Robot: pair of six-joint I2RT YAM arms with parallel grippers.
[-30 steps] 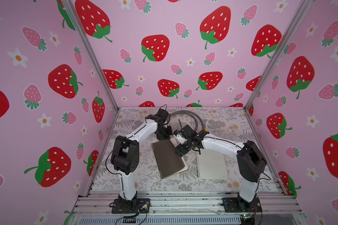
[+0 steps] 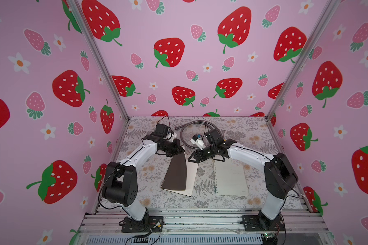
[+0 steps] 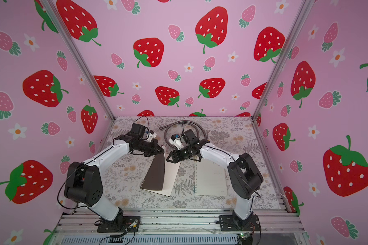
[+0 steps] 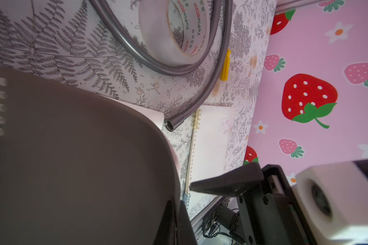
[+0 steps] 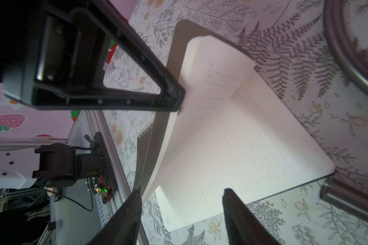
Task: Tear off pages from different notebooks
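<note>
A dark-covered spiral notebook (image 2: 173, 173) lies left of centre, its top right edge lifted and curled over white ruled pages (image 5: 233, 147). My left gripper (image 2: 179, 149) is shut on that lifted cover edge, seen at the bottom of the left wrist view as a thin pinched line. My right gripper (image 2: 195, 155) stands partly open beside it, over the white pages, nothing visibly between its fingertips. A pale spiral notebook (image 2: 231, 179) lies to the right.
A grey coiled hose (image 4: 202, 87) lies behind the notebooks, with a tape roll (image 4: 151, 28) inside it and a small yellow item (image 4: 225, 65) beside it. The outer sides of the table are clear.
My left gripper has moved left and the dark notebook has turned, showing more white page. My right gripper moved slightly toward the back of the table.
</note>
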